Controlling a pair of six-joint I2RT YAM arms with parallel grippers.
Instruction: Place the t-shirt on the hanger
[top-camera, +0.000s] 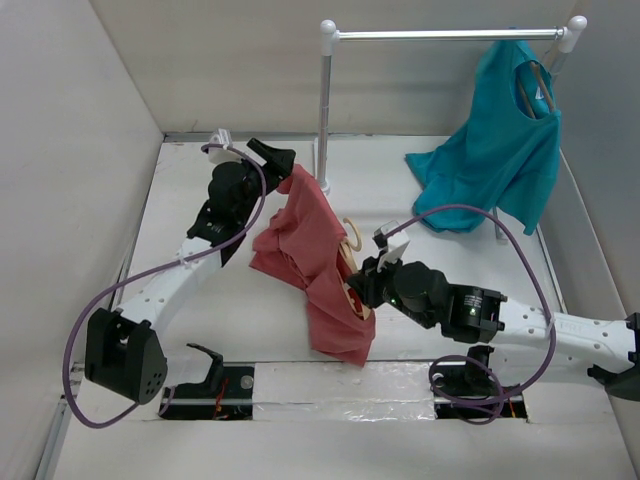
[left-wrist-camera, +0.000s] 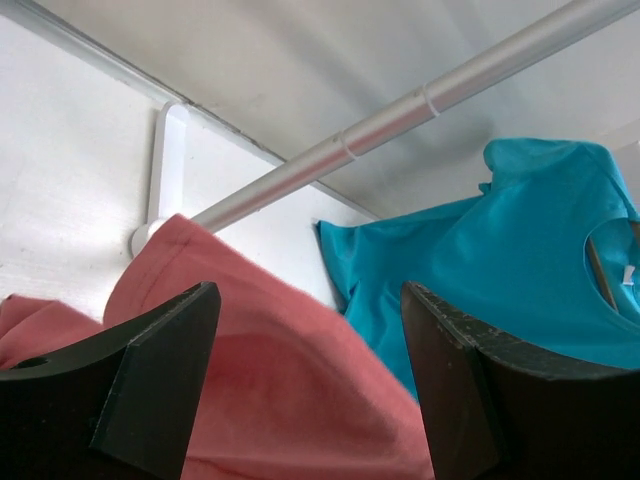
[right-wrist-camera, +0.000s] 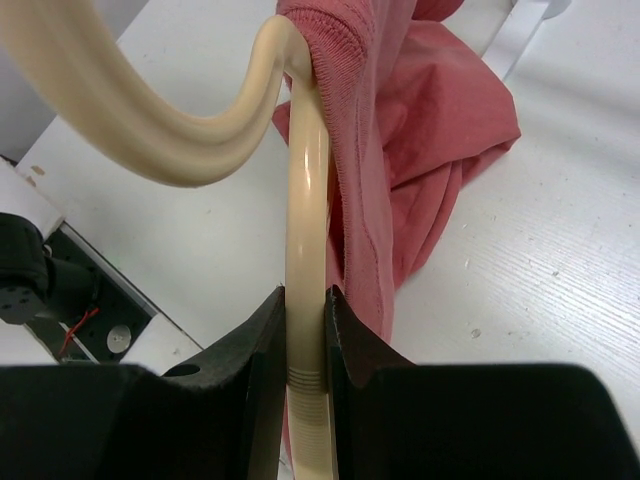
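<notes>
The red t-shirt is draped in the middle of the floor, its upper part rising beside my left gripper. In the left wrist view my left gripper is open around a red fold. My right gripper is shut on the wooden hanger, whose hook curves up and left; red fabric hangs along it. In the top view the hanger sticks out of the shirt's right side, with my right gripper on it.
A white rack with a metal bar stands at the back. A teal shirt hangs on a hanger at its right end. Walls enclose the space on the sides and back.
</notes>
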